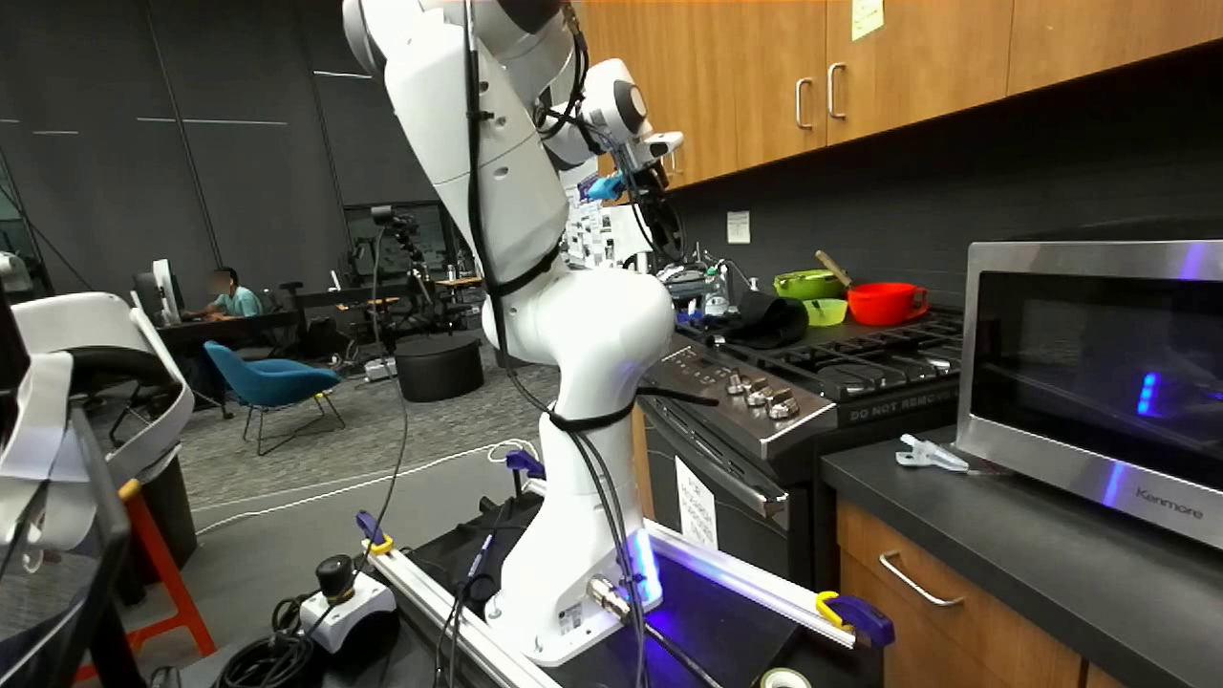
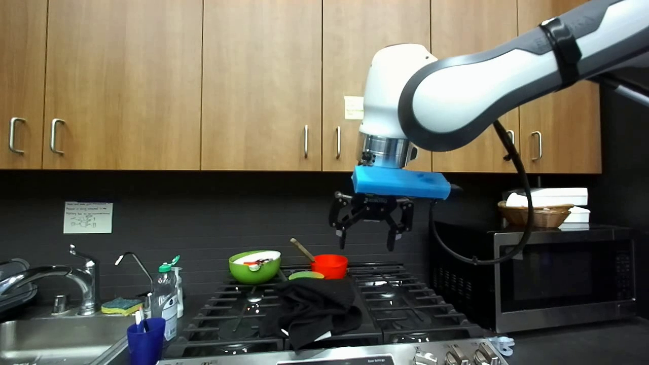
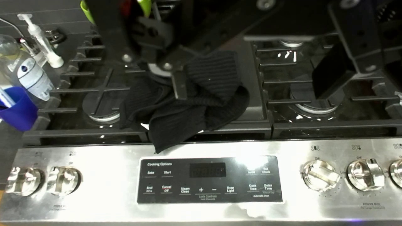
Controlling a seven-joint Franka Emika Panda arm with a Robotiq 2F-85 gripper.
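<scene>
My gripper (image 2: 366,243) hangs open in the air over the stove, its two fingers wide apart and nothing between them. In the wrist view one finger (image 3: 180,86) shows over a crumpled black cloth (image 3: 181,120), the other over the right burners. The cloth lies across the middle of the stovetop, one corner draped over the front edge, with something white peeking out beneath. Behind it on the stove stand a green bowl (image 2: 250,272) with a white item and small things inside, a red pot (image 2: 330,266), and a lighter green dish (image 2: 305,275). A wooden handle (image 2: 302,250) leans at the pot.
Left of the stove are a blue cup (image 2: 146,341), a clear bottle (image 2: 163,298), a sponge (image 2: 121,305) and the sink (image 2: 61,340). A microwave (image 2: 563,277) stands at right, a basket (image 2: 535,215) on top. Cabinets (image 2: 261,85) hang above. The right burners are clear.
</scene>
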